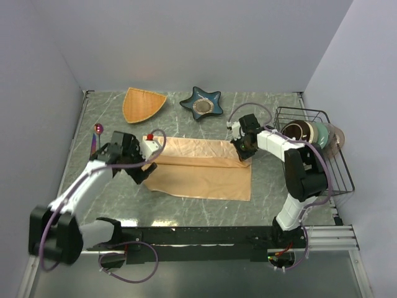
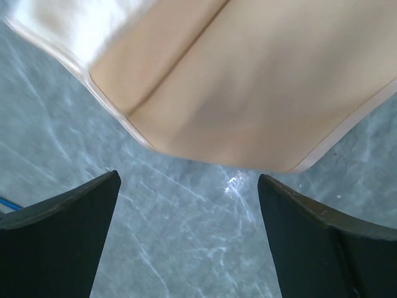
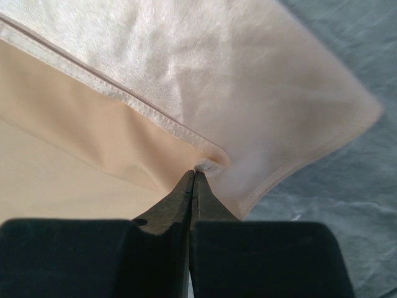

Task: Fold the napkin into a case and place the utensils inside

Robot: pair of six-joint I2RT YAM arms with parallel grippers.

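Note:
The peach napkin (image 1: 205,180) lies on the grey marbled counter, a long fold running across it below its paler upper strip. My left gripper is open over the counter beside the napkin's edge, with only bare counter between its fingers. At the fold's right end, my right gripper is shut with its tips on the cloth; a small bunched bit of napkin (image 3: 209,165) shows there. Utensils lie at the far left: a red spoon head (image 1: 98,128) and coloured handles (image 1: 93,144), partly hidden by the left arm.
An orange leaf-shaped dish (image 1: 142,104) and a blue star-shaped dish (image 1: 202,103) stand at the back. A wire rack (image 1: 341,171) with several dishes fills the right side. Counter in front of the napkin is free.

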